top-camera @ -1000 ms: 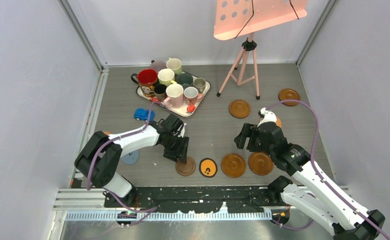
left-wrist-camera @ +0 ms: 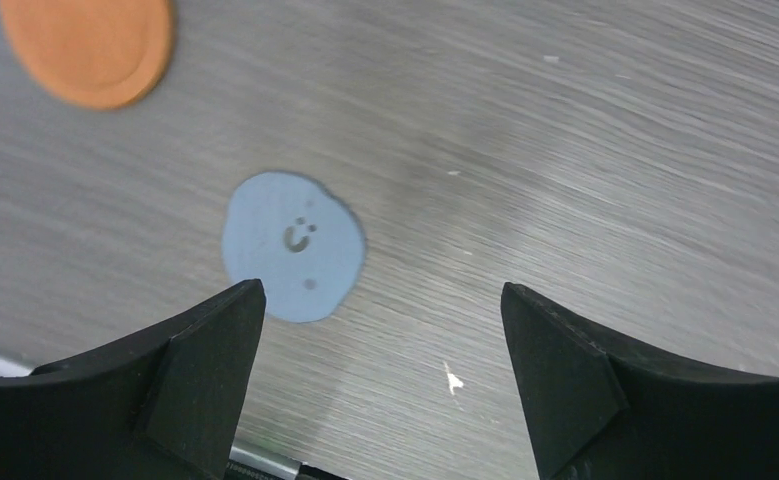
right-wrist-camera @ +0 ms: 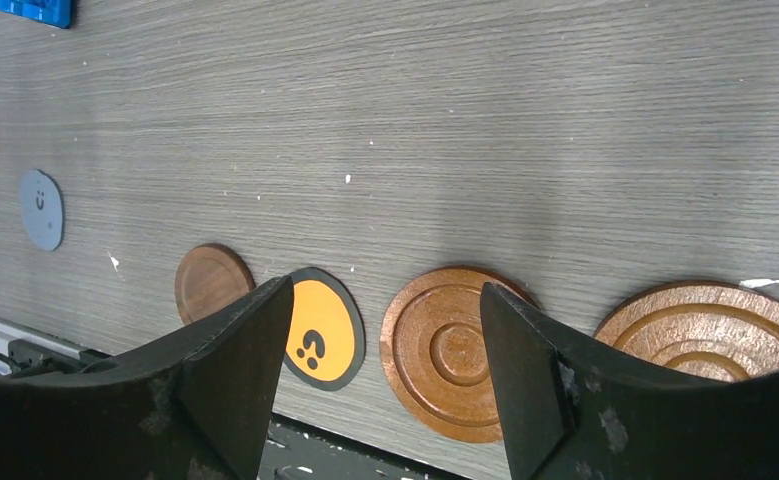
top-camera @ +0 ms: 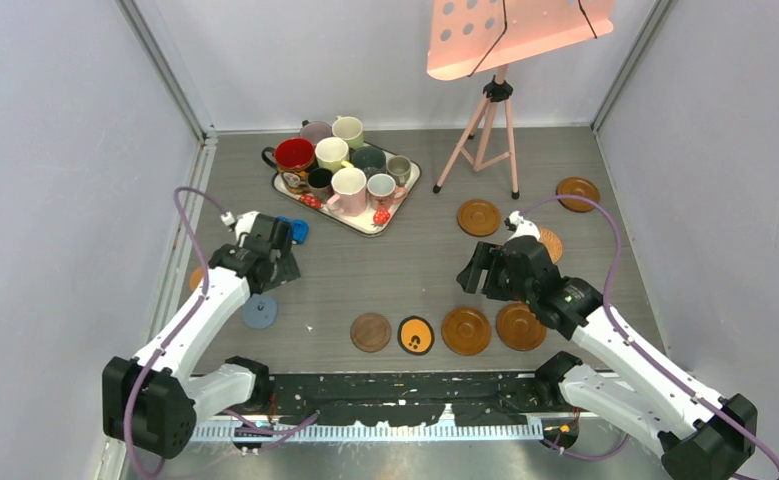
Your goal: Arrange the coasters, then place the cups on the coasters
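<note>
Several cups crowd a white tray [top-camera: 367, 226] at the back left of the table, among them a red mug [top-camera: 295, 156], a pink cup [top-camera: 349, 190] and a dark green cup [top-camera: 369, 162]. A brown coaster [top-camera: 370, 332] and a black-rimmed orange coaster [top-camera: 416, 335] lie flat near the front edge. My left gripper [top-camera: 287, 272] stands open and empty over the left side; a blue smiling coaster [left-wrist-camera: 295, 246] shows beyond its fingers in the left wrist view. Open and empty too, my right gripper [top-camera: 473, 270] hovers above the right middle, with a ridged brown coaster [right-wrist-camera: 450, 352] past its fingertips.
More brown coasters [top-camera: 479, 217] [top-camera: 578, 194] lie on the right. A pink tripod stand [top-camera: 492, 140] rises at the back. Near the tray's left lies a small blue object [right-wrist-camera: 40, 10], and an orange coaster [left-wrist-camera: 100, 45] sits far left. The table's centre is clear.
My left arm has swung left, away from above the brown coaster to the left side. The right arm has shifted slightly left. The cups and coasters stay put.
</note>
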